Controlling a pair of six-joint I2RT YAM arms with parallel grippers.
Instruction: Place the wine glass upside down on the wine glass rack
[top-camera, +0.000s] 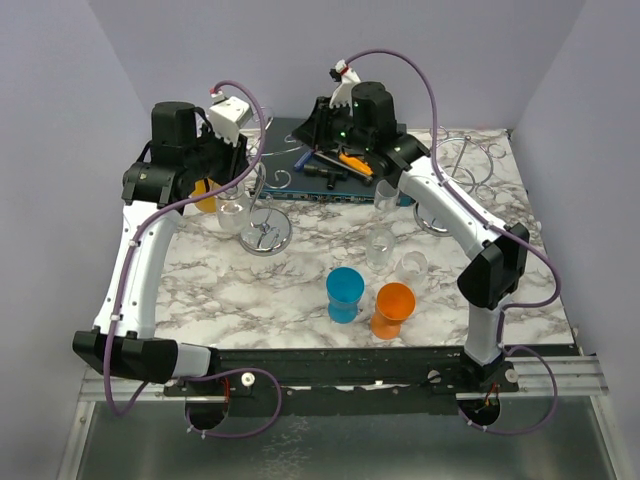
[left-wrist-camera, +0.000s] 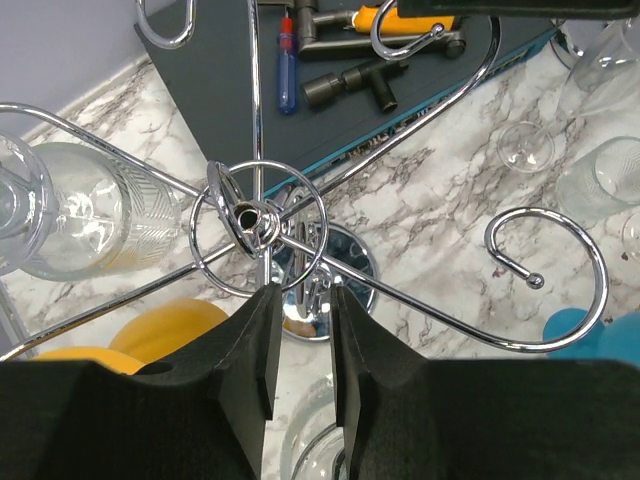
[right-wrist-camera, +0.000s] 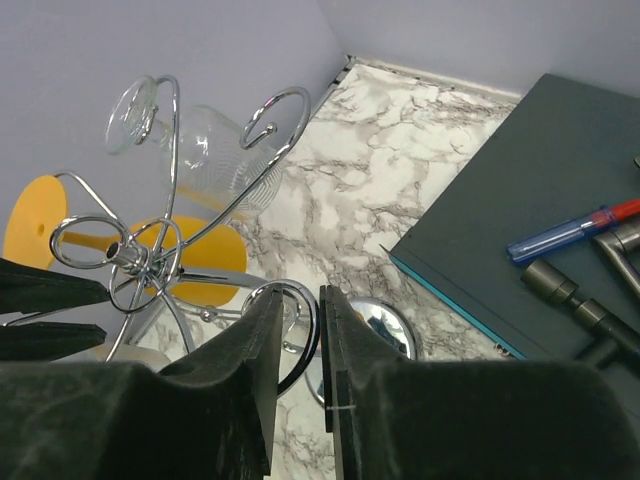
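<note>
The chrome wine glass rack (left-wrist-camera: 262, 225) stands at the upper left of the table, with clear glasses (left-wrist-camera: 100, 210) on it. My left gripper hangs over it, fingers part open, with the central rings just beyond their tips. My right gripper is high at the rack's right side, part open, with a curved hook behind or between its fingers; I cannot tell which. A second rack (top-camera: 460, 160) is at the right, partly behind the right arm. More clear glasses (top-camera: 380, 250) stand in mid-table.
A blue cup (top-camera: 344, 295) and an orange cup (top-camera: 394, 311) stand at the front. Yellow objects (right-wrist-camera: 30, 220) are by the left rack. A dark mat (right-wrist-camera: 470, 190) with tools lies at the back. The front left of the table is clear.
</note>
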